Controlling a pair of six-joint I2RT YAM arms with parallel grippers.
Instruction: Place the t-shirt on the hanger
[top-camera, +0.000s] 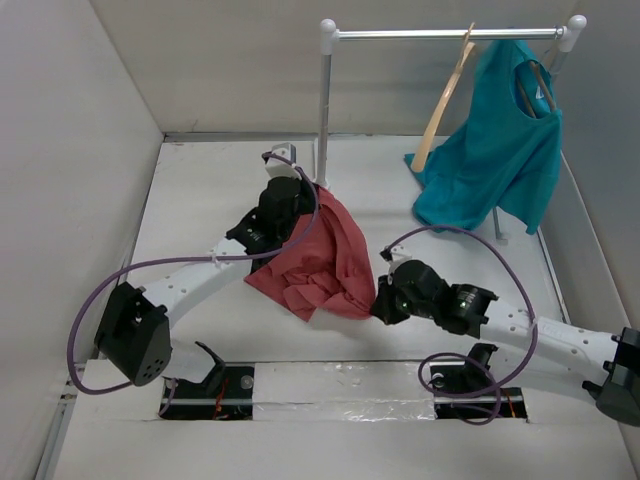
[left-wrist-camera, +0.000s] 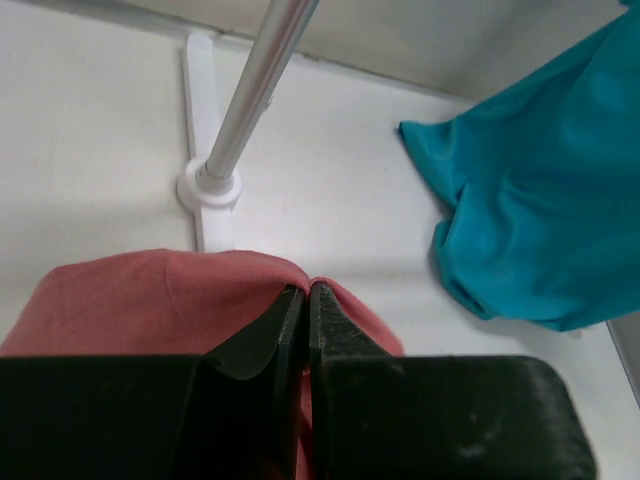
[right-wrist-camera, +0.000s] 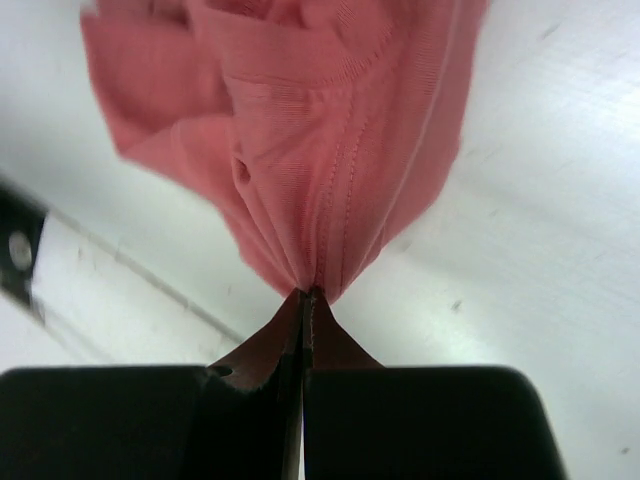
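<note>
A red t-shirt is stretched between my two grippers above the white floor. My left gripper, raised toward the back near the rack post, is shut on its upper edge, the cloth bunched at the fingertips. My right gripper, lower at the front right, is shut on a lower corner, where seams run into the fingertips. A bare wooden hanger hangs on the rail.
A teal shirt hangs on another hanger at the right of the rack, its hem reaching down near the floor. The rack post stands just beyond the red cloth. The floor at the left is clear.
</note>
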